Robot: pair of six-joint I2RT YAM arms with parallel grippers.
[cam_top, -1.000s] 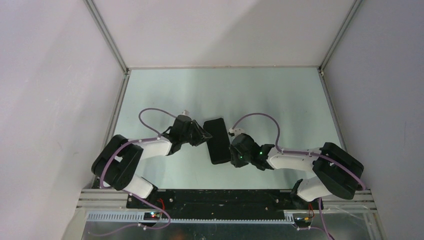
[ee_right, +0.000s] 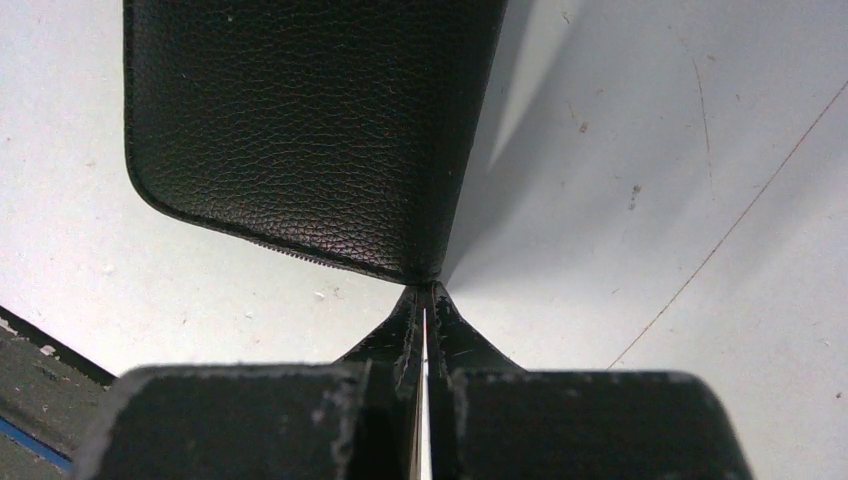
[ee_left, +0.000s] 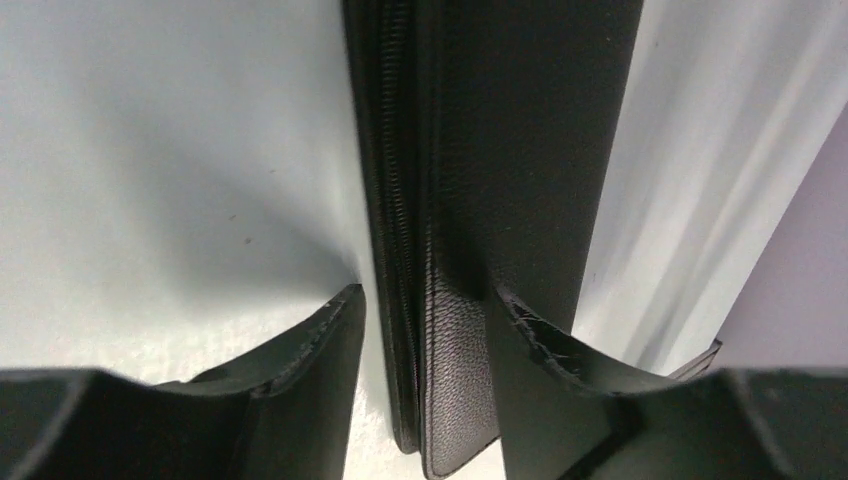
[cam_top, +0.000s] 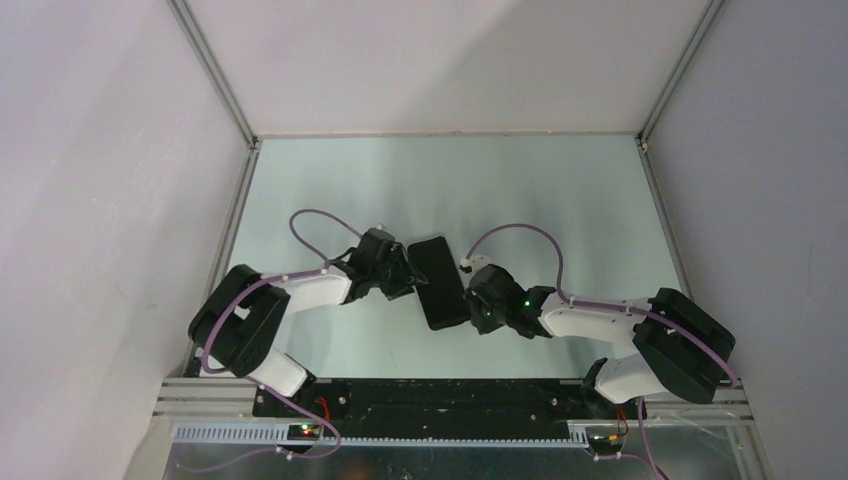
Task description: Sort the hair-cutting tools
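A black leather zip case (cam_top: 437, 285) lies flat in the middle of the work surface between my two arms. In the left wrist view my left gripper is part open at the zipped edge of the case (ee_left: 510, 140), its fingers on either side of that edge. In the right wrist view my right gripper is shut at the near corner of the case (ee_right: 300, 120); whether any edge is pinched between its tips I cannot tell.
The white surface (cam_top: 450, 180) is clear behind and around the case. Walls enclose both sides and the back; a black strip (cam_top: 450, 405) runs along the front edge.
Over the last third of a second my left arm has moved right, closer onto the case. The case and my right gripper have shifted very slightly to the right.
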